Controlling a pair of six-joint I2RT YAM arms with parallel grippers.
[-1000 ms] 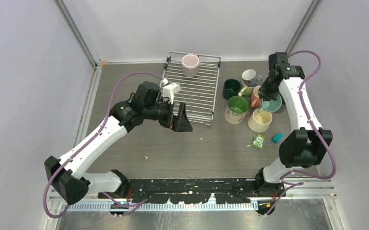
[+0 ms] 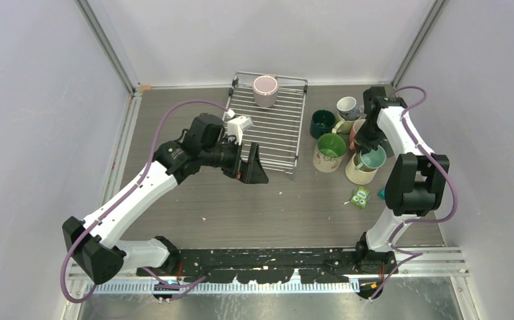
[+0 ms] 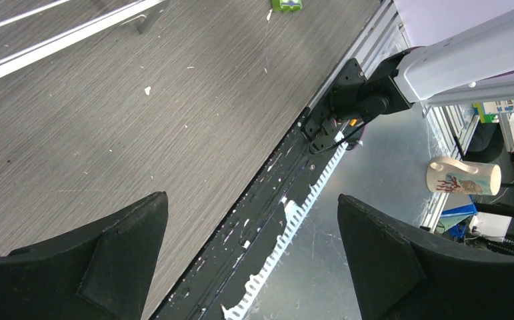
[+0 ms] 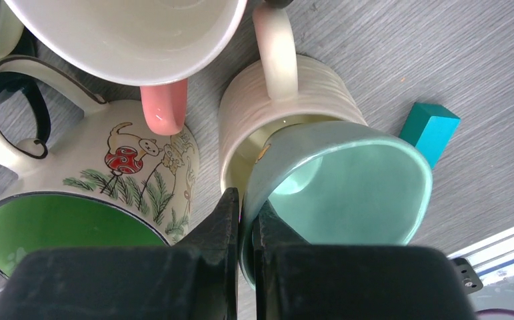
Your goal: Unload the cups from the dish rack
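Observation:
My right gripper is shut on the rim of a pale teal cup point(image 4: 354, 190). In the top view this teal cup point(image 2: 374, 158) hangs tilted over a cream cup point(image 2: 359, 175), overlapping its mouth; whether the two touch I cannot tell. A pink cup point(image 2: 265, 91) stands at the far end of the wire dish rack point(image 2: 262, 127), the only cup on it. My left gripper point(image 2: 253, 172) is open and empty beside the rack's near end; the left wrist view shows bare tabletop between its fingers.
Close by stand a green-lined cup point(image 2: 330, 152), a dark teal cup point(image 2: 322, 123), a blue-white cup point(image 2: 348, 107) and a coral-handled cup point(image 4: 134, 40). A green packet point(image 2: 359, 198) and a teal block point(image 4: 430, 130) lie near the cream cup. The table's front middle is clear.
My right gripper has carried the teal cup a little left and toward the front, from beside the cream cup to over its mouth. The left arm has stayed still.

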